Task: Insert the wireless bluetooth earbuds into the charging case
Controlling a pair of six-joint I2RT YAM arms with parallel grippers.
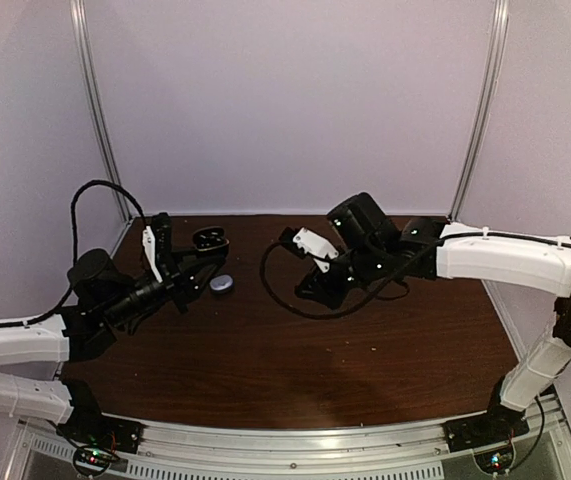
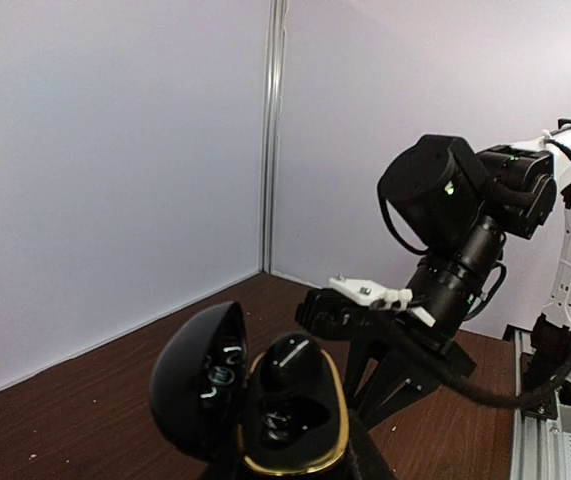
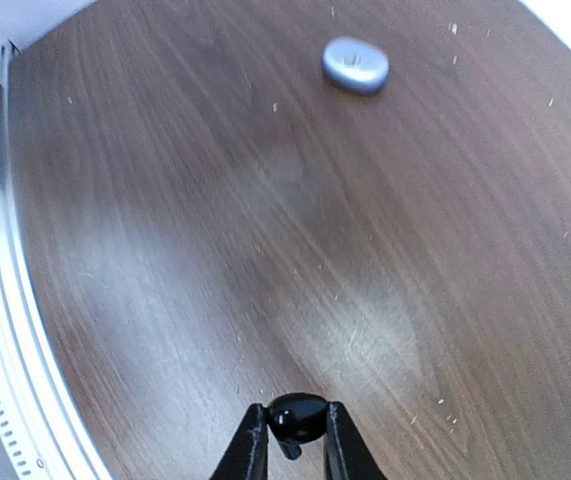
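The black charging case (image 2: pixel 295 455) with a gold rim is up off the table, its lid (image 2: pixel 200 380) open, and my left gripper (image 1: pixel 203 266) is shut on it. A glossy dark bulge, seemingly an earbud (image 2: pixel 292 358), fills the case's far slot; the near slot looks hollow. In the right wrist view a small black earbud (image 3: pixel 297 415) is pinched between the fingertips of my right gripper, its stub pointing down. In the top view the right gripper is to the right of the case and apart from it; that view does not show the earbud clearly.
A small silvery-blue oval object (image 3: pixel 355 66) lies on the brown table (image 3: pixel 265 250), just below the case in the top view. The table's front and middle are clear. A metal rail (image 3: pixel 40 370) borders the table, and pale walls (image 1: pixel 285 110) enclose it.
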